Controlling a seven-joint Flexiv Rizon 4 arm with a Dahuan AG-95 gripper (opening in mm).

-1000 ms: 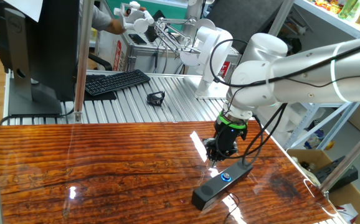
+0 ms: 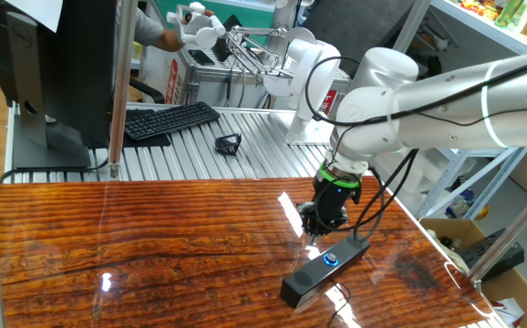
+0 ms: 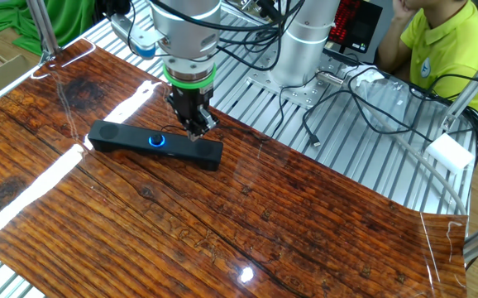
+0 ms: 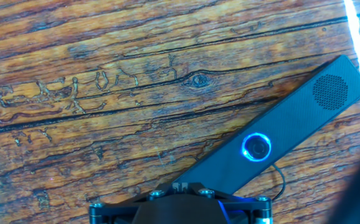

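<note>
A long black speaker bar (image 2: 323, 271) with a blue-ringed round knob lies on the glossy wooden tabletop. In exterior view 2 the bar (image 3: 156, 142) sits at the left of the table, and in the wrist view the bar (image 4: 292, 121) runs diagonally up to the right. My gripper (image 2: 313, 240) points down close to the bar, with its fingertips (image 4: 175, 186) together and nothing visible between them. From exterior view 2 the gripper (image 3: 194, 137) overlaps the bar's back edge; whether it touches cannot be made out. The bar's near end is hidden by the gripper in the wrist view.
A thin cable (image 4: 282, 183) comes out beside the bar. The wooden tabletop (image 2: 136, 237) is bare to the left in exterior view 1. Beyond its back edge are a keyboard (image 2: 170, 119), a monitor and a small black object (image 2: 229, 144) on a ribbed metal bench.
</note>
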